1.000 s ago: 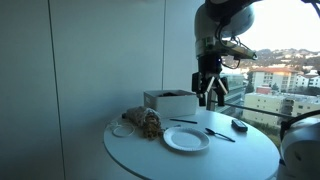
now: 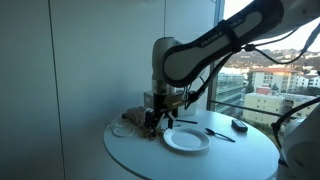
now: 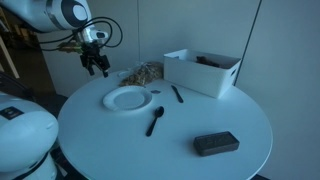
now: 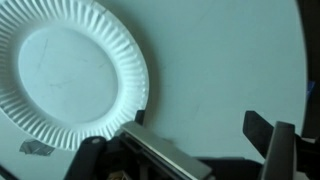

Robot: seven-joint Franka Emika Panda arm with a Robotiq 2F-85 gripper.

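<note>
A white paper plate (image 3: 128, 98) rests on the round white table, and it fills the left of the wrist view (image 4: 70, 75). My gripper (image 3: 97, 69) hangs above the table edge just beyond the plate in exterior view 2. Its fingers are spread wide with nothing between them; in the wrist view one finger (image 4: 258, 130) shows at right, over bare table. From exterior view 1 the gripper (image 2: 162, 125) appears by the plate's left rim.
A dark spoon (image 3: 155, 120) and a knife (image 3: 177, 94) lie right of the plate. A white bin (image 3: 203, 74) with dark contents stands at the back beside a clear plastic bag (image 3: 147, 73) of tan, tangled stuff. A black block (image 3: 216, 143) sits near the front right, with clear table around it.
In exterior view 1 my arm has swung left and lowered, from above the table's right part to the plate's left side, now in front of the clear bag. The table objects have not moved.
</note>
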